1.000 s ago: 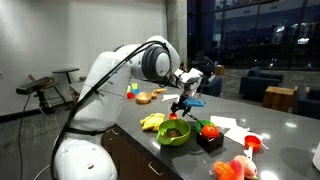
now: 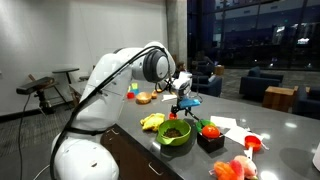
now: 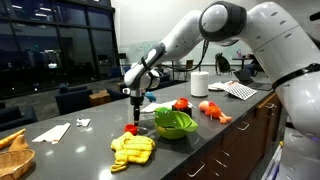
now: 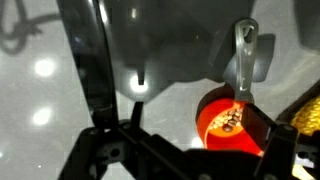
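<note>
My gripper is open, its two dark fingers wide apart with nothing held between them. In the wrist view a red cup (image 4: 207, 105) with small yellow-orange pieces inside sits by the right finger, which hides part of it. A grey-handled utensil (image 4: 244, 62) leans out of that cup. Exterior view 2 has the gripper (image 3: 137, 112) pointing down just above and beside the red cup (image 3: 131, 129). From the other side, in exterior view 1, the gripper (image 2: 186, 101) hangs behind the green bowl (image 2: 174, 133).
Close to the cup lies a yellow cloth (image 3: 132, 150). A black box (image 2: 211, 143) holding a red round item stands beside the bowl. Red-orange toys (image 2: 240, 168), another red cup (image 2: 252, 143) and white papers (image 2: 240, 133) occupy the right side. Orange bowls and other things lie on the table (image 3: 70, 150) at left.
In exterior view 1 my wrist and gripper have shifted slightly left, toward the red cup. The objects on the table look unmoved.
</note>
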